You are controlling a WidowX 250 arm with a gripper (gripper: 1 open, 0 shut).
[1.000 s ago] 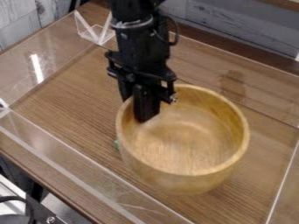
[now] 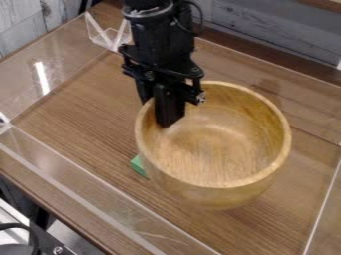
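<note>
A large wooden bowl (image 2: 220, 154) fills the middle and right of the view, tilted. The black gripper (image 2: 166, 110) is at the bowl's upper left rim, its fingertips reaching down at the rim; whether they are closed on it cannot be told. A small green object (image 2: 139, 165) shows at the bowl's lower left, mostly hidden by the bowl.
The wooden tabletop (image 2: 74, 139) is clear on the left and at the back right. A clear plastic object (image 2: 104, 32) lies at the back left. A dark cable (image 2: 19, 234) is in the lower left corner. A wall edge runs along the back right.
The gripper and bowl have shifted slightly right, and the bowl's lower edge has moved up the view a little.
</note>
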